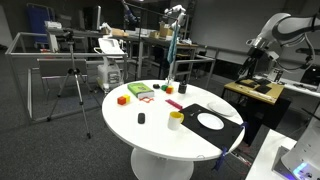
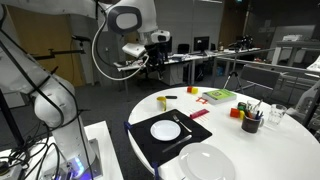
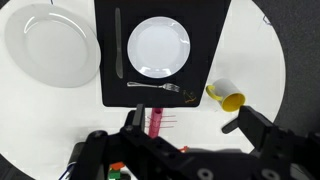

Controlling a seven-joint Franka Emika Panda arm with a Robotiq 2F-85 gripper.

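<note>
High above the round white table, my gripper stands open with nothing between its fingers. A black mat lies flat below, bearing a small white plate, a knife and a fork. A larger white plate rests beside the mat. On the other side is a white mug with a yellow inside, upright near the mat's corner. A red object shows partly behind the gripper in the wrist view.
Farther along the table are a black cup of pens, a clear glass, a green-and-white box, small coloured blocks and a dark oval object. Bare tabletop separates many of these.
</note>
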